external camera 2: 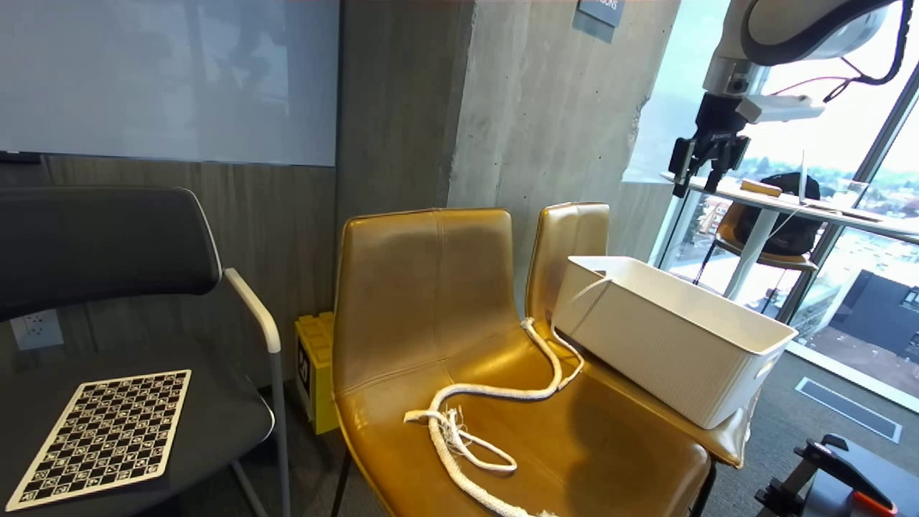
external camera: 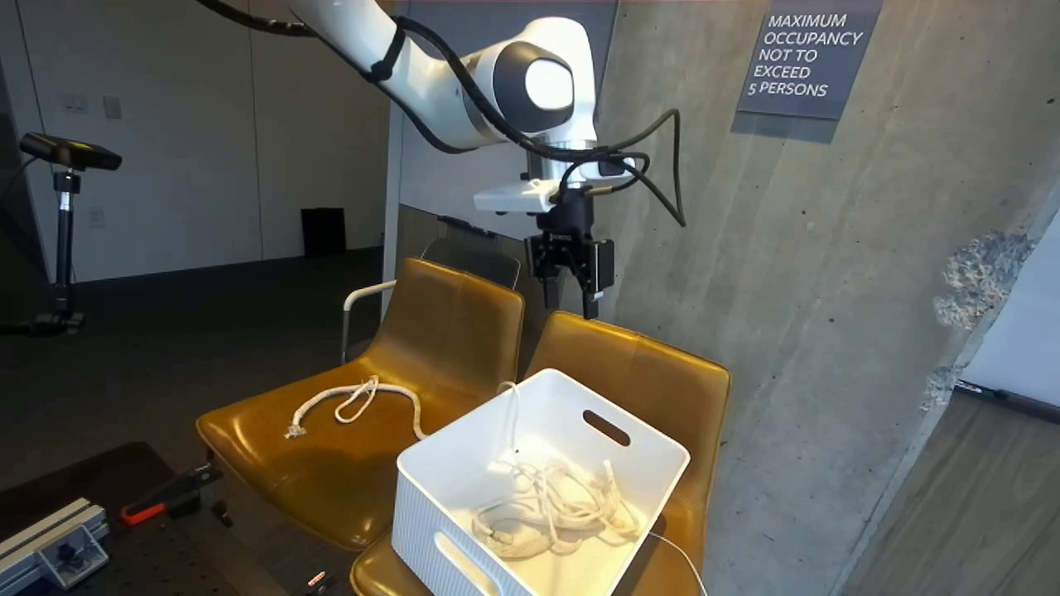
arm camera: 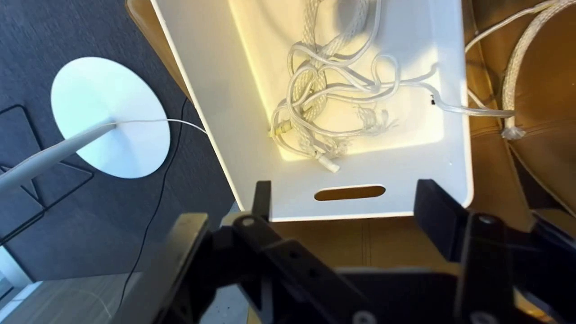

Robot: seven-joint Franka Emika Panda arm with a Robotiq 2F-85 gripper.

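A tangle of white rope (external camera: 556,507) lies on the floor of the white bin (external camera: 437,536). In the wrist view, one thin strand of the rope (arm camera: 324,92) runs over the bin's side to the seat beside it. My gripper (external camera: 573,298) hangs above the bin's far end, its fingers apart and nothing between them. The wrist view has the gripper over the bin's slotted end wall. A separate length of thick white rope (external camera 2: 482,392) curves across the brown chair (external camera 2: 422,301) beside the bin.
The bin rests on a second brown chair (external camera: 636,348) close to the concrete wall (external camera: 815,328). A black chair (external camera 2: 95,250) holds a patterned board (external camera 2: 108,435). Tools and a clamp (external camera: 60,551) lie at the lower left. Air around the gripper is free.
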